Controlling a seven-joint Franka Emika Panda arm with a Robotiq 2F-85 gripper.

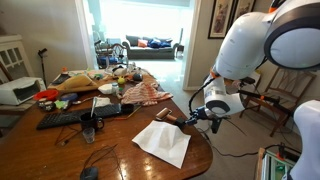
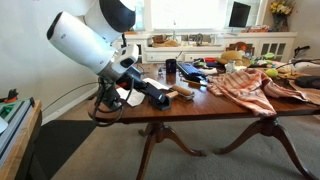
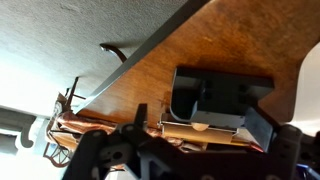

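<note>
My gripper is open over the wooden table, its dark fingers apart at the bottom of the wrist view. A black, box-like object [image 3: 215, 90] lies below and partly between the fingers; I cannot tell whether they touch it. Close by is a light brown block [image 3: 200, 131], partly covered by the gripper. In exterior view 2 the gripper [image 2: 158, 98] points down near the table edge, with a brown block [image 2: 180, 91] beside it. From exterior view 1, the gripper [image 1: 184, 122] is small and dark beside a white paper sheet [image 1: 162, 143].
An orange-striped cloth [image 2: 241, 90] lies farther along the table [image 1: 60, 150]. A dark mug [image 1: 90, 122], a black keyboard [image 1: 62, 119] and several small items clutter the far part. In exterior view 1 the near left of the table is mostly bare.
</note>
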